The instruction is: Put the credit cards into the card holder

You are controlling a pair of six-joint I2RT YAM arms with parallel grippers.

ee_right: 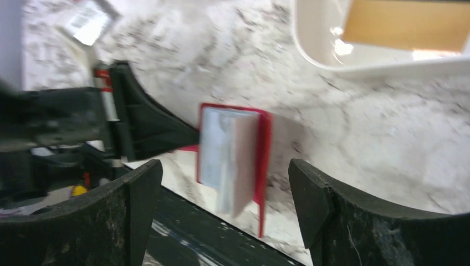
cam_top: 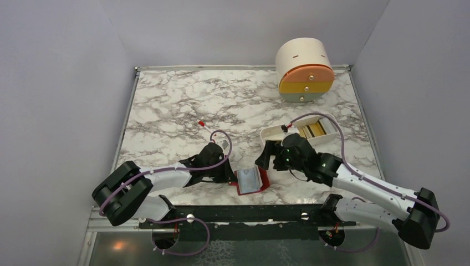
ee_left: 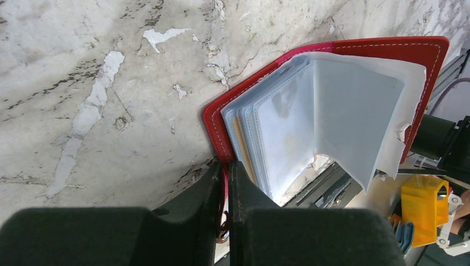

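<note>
The card holder [ee_left: 277, 119] lies spread on the marble, red outside with clear sleeves inside. A tan edge shows among its stacked sleeves in the left wrist view. One clear sleeve [ee_left: 354, 94] stands partly raised over the red flap on its far side. My left gripper is shut on the red border at the holder's left edge. To the right of the holder and above it, my right gripper is open, with nothing held between its fingers. Gold cards [cam_top: 316, 129] and a pale card [cam_top: 328, 126] lie in the white tray [cam_top: 268, 133].
Just behind the right arm sits the white tray, partly covered by it in the top view. A round-topped drawer box [cam_top: 305, 66] stands at the back right. Open marble spreads over the back left. A dark rail [cam_top: 255, 213] runs along the front.
</note>
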